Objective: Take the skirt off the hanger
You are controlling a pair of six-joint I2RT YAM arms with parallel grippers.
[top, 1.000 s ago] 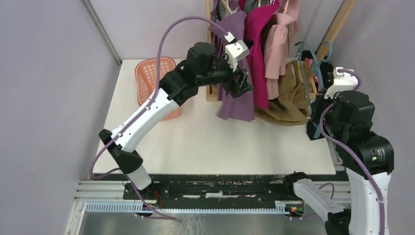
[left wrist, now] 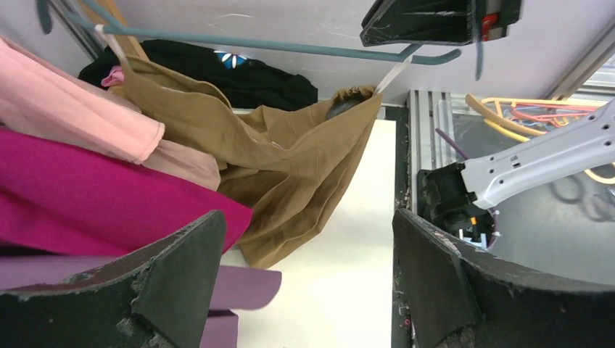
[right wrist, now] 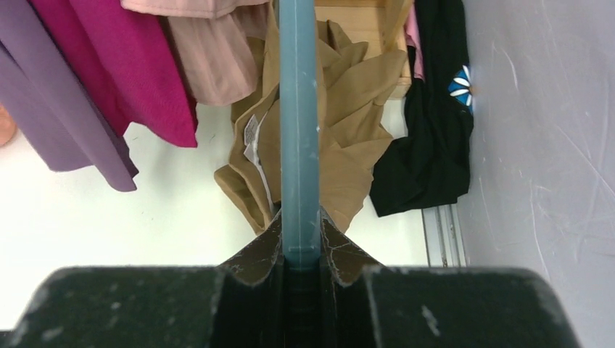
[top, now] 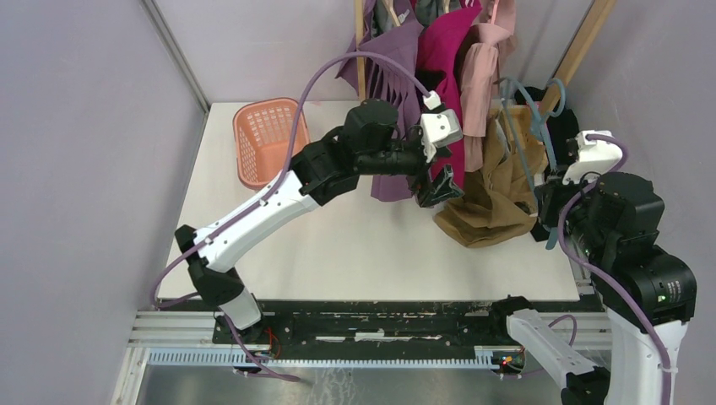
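Observation:
The brown skirt [top: 490,198] hangs by two pale loops from the light-blue hanger [left wrist: 283,45], its lower part over the white table. My right gripper is shut on the hanger's bar, which runs up the middle of the right wrist view. Left of the skirt, my left gripper [top: 439,187] stands open with nothing between its fingers. In the left wrist view the skirt [left wrist: 304,159] lies beyond those fingers, apart from them, with both loops still on the hanger. The skirt's far side is hidden.
Pink, magenta [top: 443,67] and purple garments hang from the rack close behind my left gripper. A black garment [right wrist: 428,123] lies right of the skirt by the wall. An orange basket [top: 263,139] stands at the left; the table's front is clear.
My left arm has moved right and a little nearer the front, towards the skirt. The skirt's lower edge has come forward over the table. The hanger has swayed slightly in my right gripper.

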